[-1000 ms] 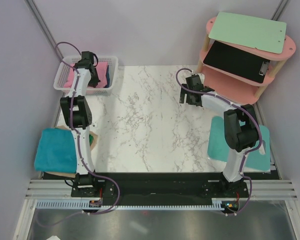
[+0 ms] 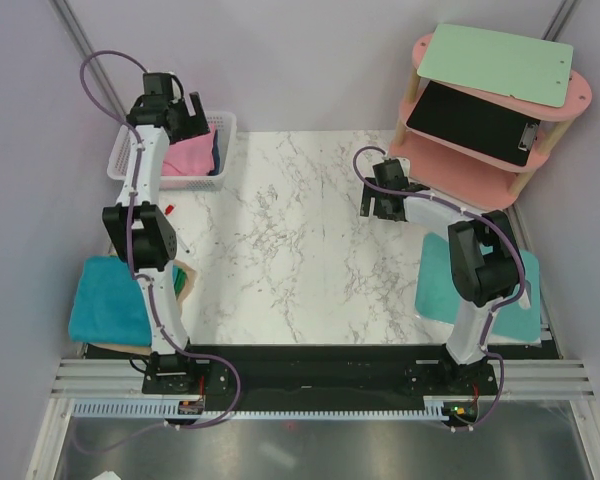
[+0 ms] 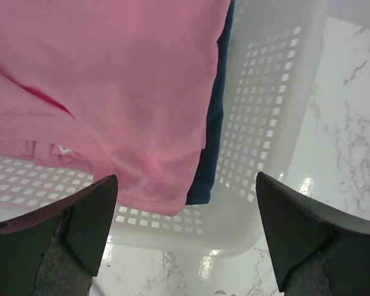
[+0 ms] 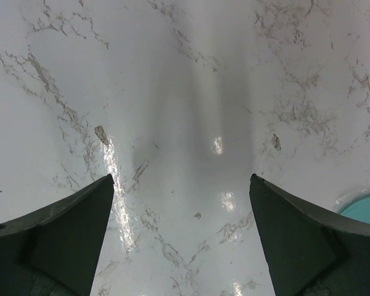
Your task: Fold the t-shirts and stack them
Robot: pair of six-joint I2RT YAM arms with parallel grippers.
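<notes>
Pink shirts (image 3: 142, 92) lie in the white mesh basket (image 3: 283, 123) at the back left, with a dark blue shirt (image 3: 211, 148) showing along their right side. Above the basket, my left gripper is open, its fingers apart and nothing held. In the top view the left arm covers part of the pink cloth (image 2: 188, 158). Over bare marble at the right, my right gripper also stands open and empty. A folded blue cloth (image 2: 110, 300) rests at the front left.
A pink shelf rack (image 2: 460, 165) fills the back right corner. A teal mat (image 2: 440, 290) lies at the front right. Between the arms, the marble table (image 2: 290, 240) is clear. A small red object (image 2: 168, 210) lies in front of the basket.
My left gripper was down in the basket, rose up and leftward, and is now high above it, shifted right and turned. The right arm stays put.
</notes>
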